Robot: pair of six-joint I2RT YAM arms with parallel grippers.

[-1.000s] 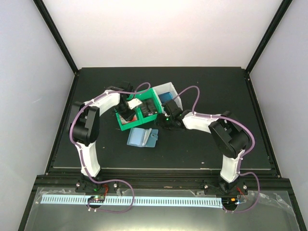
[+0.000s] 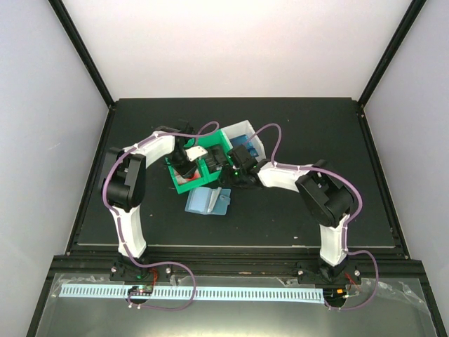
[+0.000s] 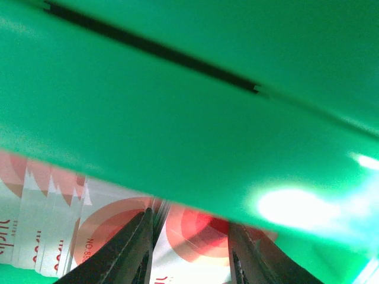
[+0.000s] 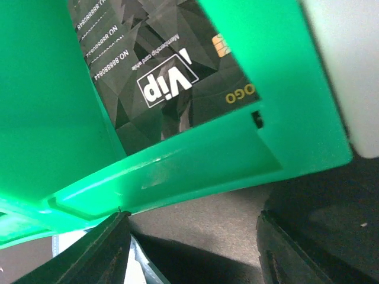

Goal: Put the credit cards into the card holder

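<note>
Red-and-white cards (image 3: 112,231) stand in a row inside the green box (image 3: 148,124). Over them, my left gripper is part open, and the face of one card shows between its spread fingers; whether they touch it is unclear. Black Vip cards (image 4: 160,71) lie in the box's other compartment. My right gripper is low at that compartment's near side, its fingers apart with table showing between them. Contact with the box wall is unclear. The light blue card holder (image 2: 196,200) lies spread on the table just in front of the box.
A white box (image 2: 239,129) with blue cards (image 2: 245,144) stands against the green box's right side. The black table (image 2: 302,123) is clear at the back right and across the front.
My right gripper has shifted slightly left, closer to the green box. The left arm and the boxes have shifted slightly; the card holder looks unmoved.
</note>
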